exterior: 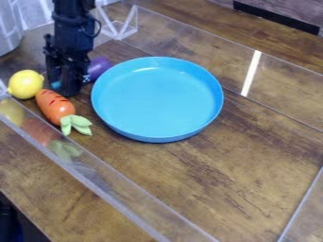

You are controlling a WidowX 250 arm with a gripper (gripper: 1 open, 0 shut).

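Note:
My black gripper [68,68] reaches down at the upper left, low among the toys and beside the blue plate [157,99]. Its fingers are dark and partly hidden, so what is between them is hard to make out. A yellow lemon [25,84] lies just left of it, an orange carrot [55,107] with pale green leaves lies below it, and a purple toy [96,68] sits behind it, by the plate's rim.
Clear plastic walls [101,184] border the wooden table [214,189]. A pale container [8,24] stands at the top left. The right and lower parts of the table are clear.

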